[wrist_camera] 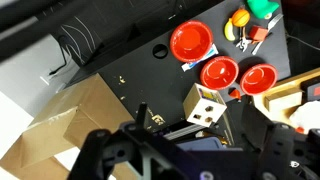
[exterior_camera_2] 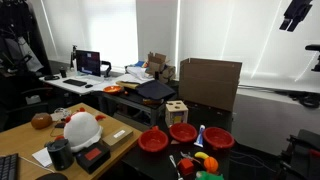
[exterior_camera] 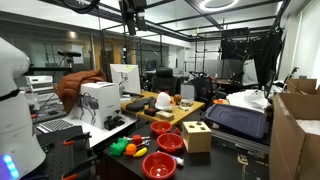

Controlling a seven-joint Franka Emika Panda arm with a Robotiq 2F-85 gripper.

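High above the dark table, my gripper hangs with its two fingers wide apart and nothing visible between them. Exterior view 1 shows the gripper (exterior_camera: 130, 26) at the upper left, far from every object. Three red bowls stand on the table: one near bowl (exterior_camera: 158, 166), a middle bowl (exterior_camera: 169, 143) and a farther bowl (exterior_camera: 161, 127); all look empty. Beside them is a pale wooden box (exterior_camera_2: 177, 112) with round dark holes. Colourful toys lie by the bowls, among them an orange piece (wrist_camera: 240, 17) and a green one (wrist_camera: 263, 8).
A large cardboard box (exterior_camera: 299, 135) stands along one side. Behind the wooden box rests a dark blue tray (exterior_camera: 236, 121). A white plush toy with red bits (exterior_camera_2: 82, 128) sits on a neighbouring wooden desk. Bare table shows between the cardboard box and the bowls.
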